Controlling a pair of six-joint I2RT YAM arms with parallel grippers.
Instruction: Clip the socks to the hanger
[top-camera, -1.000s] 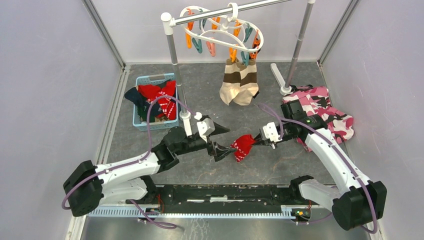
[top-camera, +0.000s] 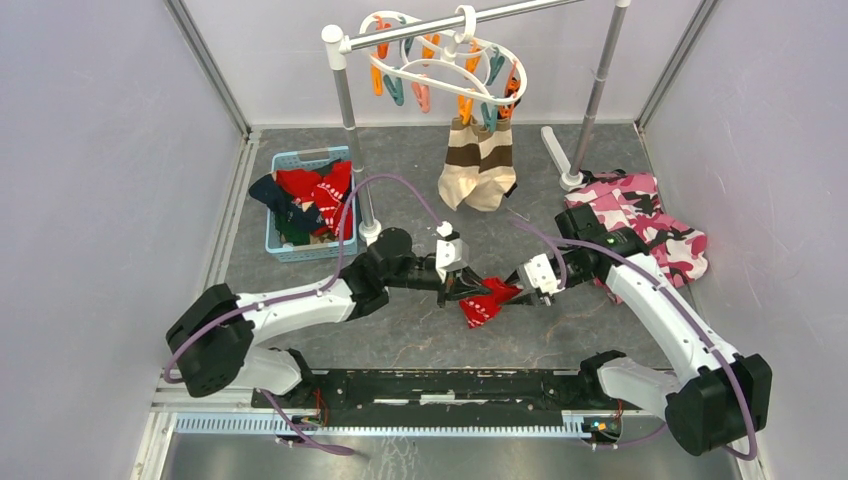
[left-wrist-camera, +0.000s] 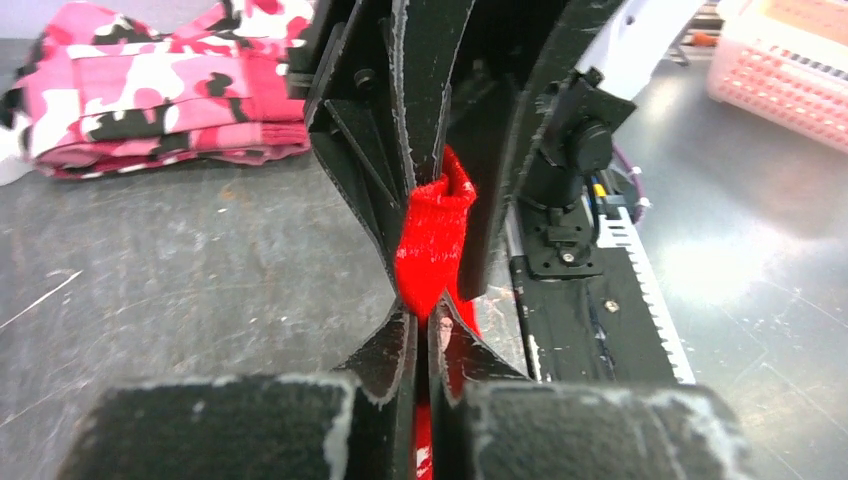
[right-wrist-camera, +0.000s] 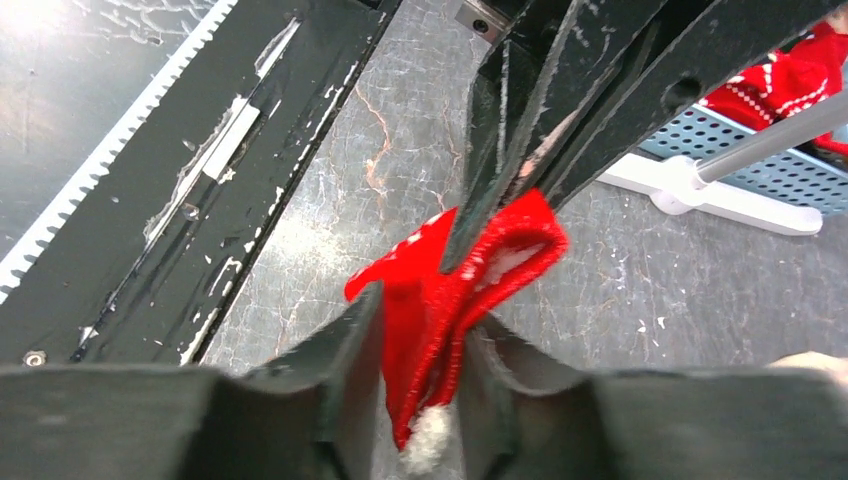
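A red sock (top-camera: 483, 312) with white marks hangs between the two arms, low in front of the hanger. My left gripper (top-camera: 486, 291) is shut on its upper edge; in the left wrist view the red cloth (left-wrist-camera: 432, 250) rises from between the shut fingers. My right gripper (top-camera: 513, 292) is around the sock from the other side, its fingers (right-wrist-camera: 355, 370) parted with the cloth (right-wrist-camera: 425, 350) loosely between them. The white hanger (top-camera: 410, 75) holds orange, teal and pink clips. A brown-and-cream striped sock pair (top-camera: 478, 165) hangs from its right side.
A blue basket (top-camera: 305, 252) with red and dark socks stands at the left. Folded pink camouflage cloth (top-camera: 640, 215) lies at the right. The metal stand's poles (top-camera: 597, 90) flank the hanger. Bare grey floor lies between.
My left gripper has come rightward to the sock and shut on it. The right gripper's fingers have parted around the cloth. The striped pair sways slightly.
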